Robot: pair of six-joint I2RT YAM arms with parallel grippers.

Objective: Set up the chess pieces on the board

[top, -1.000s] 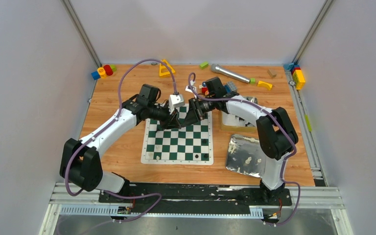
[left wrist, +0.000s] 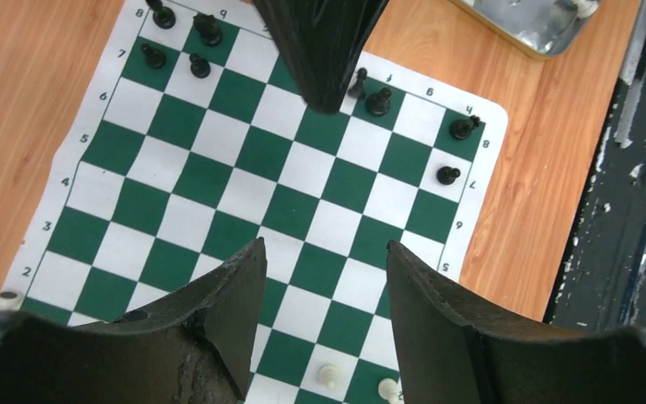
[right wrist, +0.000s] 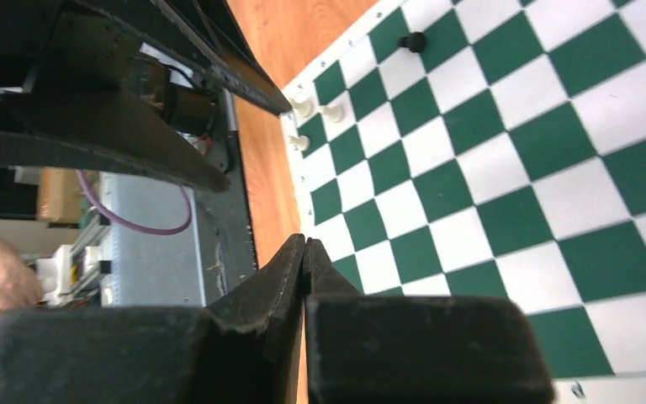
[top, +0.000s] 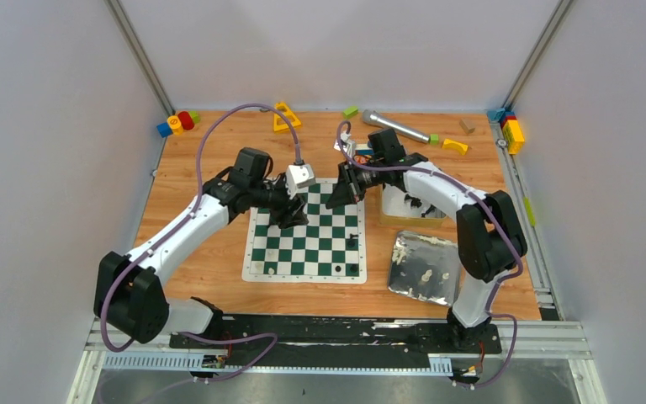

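The green-and-white chessboard (top: pixel 315 252) lies mid-table. Over its left half my left gripper hangs open, with board and a couple of white pieces visible between its fingers. My right gripper is above the right side; its fingers meet, and no piece shows between them. Dark pieces stand on the board, among them a pawn (left wrist: pixel 448 175), a piece at the edge (left wrist: pixel 464 128) and two close together, a slim one (left wrist: pixel 359 82) and the one beside it (left wrist: pixel 378 102). More dark pieces (left wrist: pixel 208 30) occupy a far corner. A few white pieces (left wrist: pixel 329 376) stand along the opposite side.
A metal tray (top: pixel 399 282) with white pieces lies right of the board. Behind it is a box (top: pixel 410 221) with dark pieces, partly under the right arm. A microphone (top: pixel 395 124) and toy blocks (top: pixel 186 119) line the back. The board's front half is clear of arms.
The grippers have moved apart: the right one went rightward, and the left one's fingers have spread. A dark shape near the board's right edge looks larger than before.
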